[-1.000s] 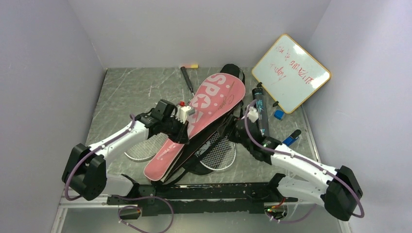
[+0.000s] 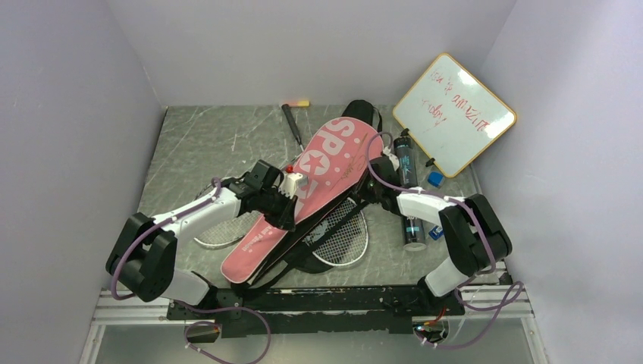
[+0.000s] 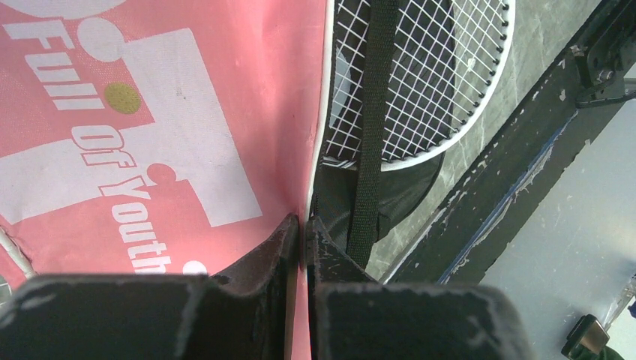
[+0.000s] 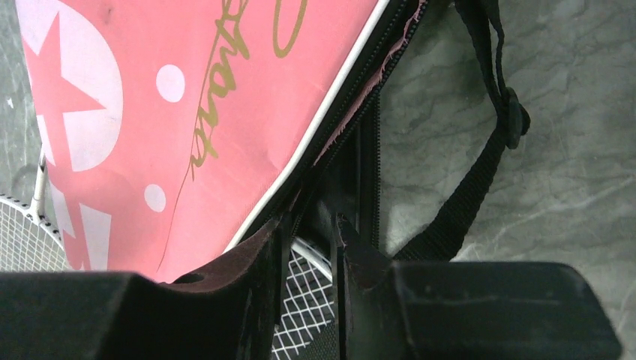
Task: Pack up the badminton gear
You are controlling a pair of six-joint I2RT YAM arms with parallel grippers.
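Observation:
The long pink racket bag (image 2: 334,152) lies slantwise across the table, its zipped side unfastened along the lower right. My left gripper is shut on the white-piped edge of the bag (image 3: 172,142)'s pink cover. In the right wrist view, my right gripper has a narrow gap between its fingers, at the black zip edge (image 4: 341,131); no grip on it shows. One racket (image 2: 345,243) lies partly beneath the bag's right side, its head crossed by a black strap (image 3: 375,97). Another racket (image 2: 227,227) lies to the left, partly covered by the bag and left arm.
A black tube (image 2: 414,231) lies at the right, partly under the right arm. Small blue items, including a blue block (image 2: 435,179), lie near it. A whiteboard (image 2: 455,114) leans at the back right. Bare table (image 2: 205,140) shows at the back left.
The right gripper has moved a little up and right along the bag's open side. My left gripper shifted slightly right and down, the bag edge moving a little with it.

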